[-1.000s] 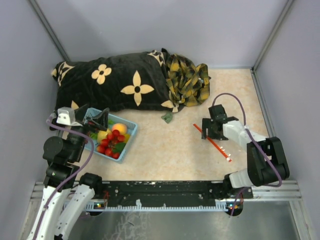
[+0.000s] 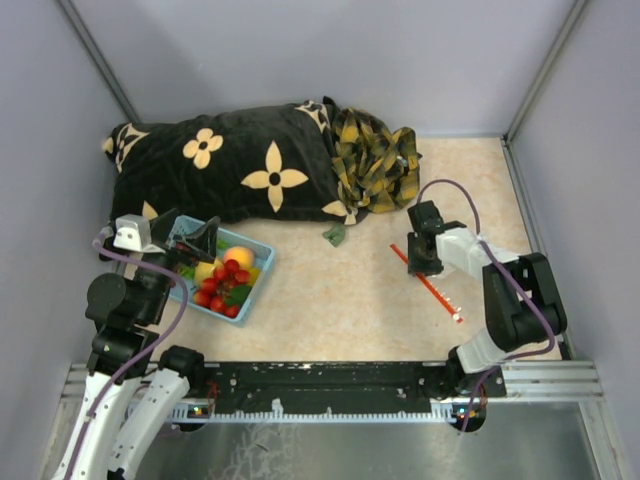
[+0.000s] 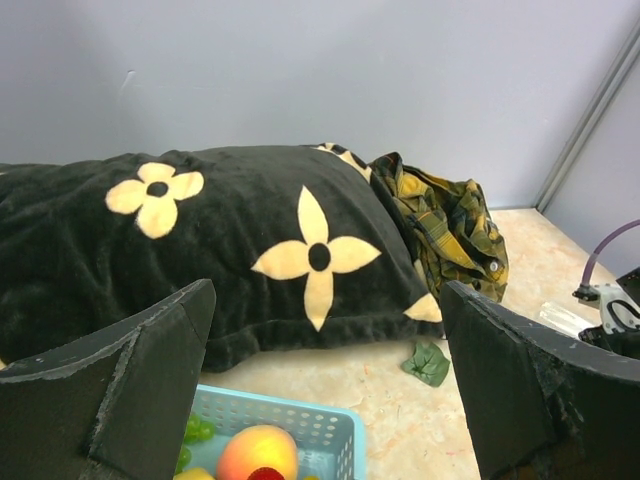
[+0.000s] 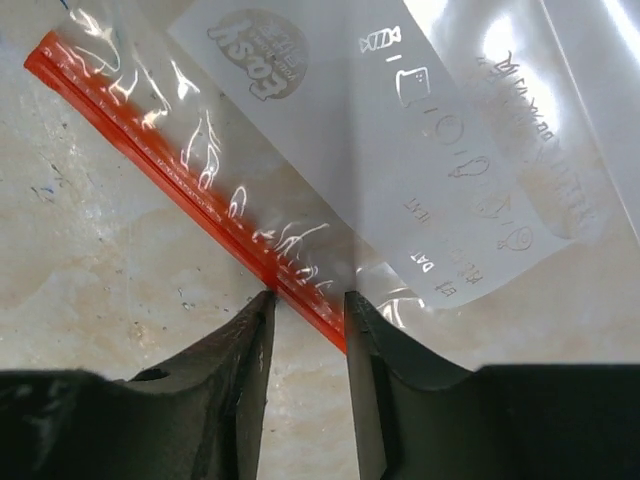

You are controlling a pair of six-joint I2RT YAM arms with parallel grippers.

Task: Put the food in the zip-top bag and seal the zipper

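A clear zip top bag lies flat on the table at the right, its red zipper strip (image 2: 440,297) running diagonally. Close up in the right wrist view, the red strip (image 4: 165,170) and the bag's white printed panel (image 4: 370,130) show. My right gripper is over the strip, its fingers part open on either side of the red edge; whether they touch it I cannot tell. At the left, a light blue basket (image 2: 262,285) holds tomatoes (image 2: 218,302), a peach (image 2: 238,257) and other produce. My left gripper (image 2: 190,232) hangs open above the basket's back, with nothing between its fingers.
A black flowered blanket (image 2: 250,165) and a yellow-and-black plaid cloth (image 2: 375,160) lie along the back. A small green leaf-like piece (image 2: 335,235) rests in front of them. The table's middle (image 2: 320,300) is clear.
The right arm has shifted slightly leftward, and its fingers have come closer together over the red strip. The strip's upper end moved a little. My left arm and the basket have stayed still.
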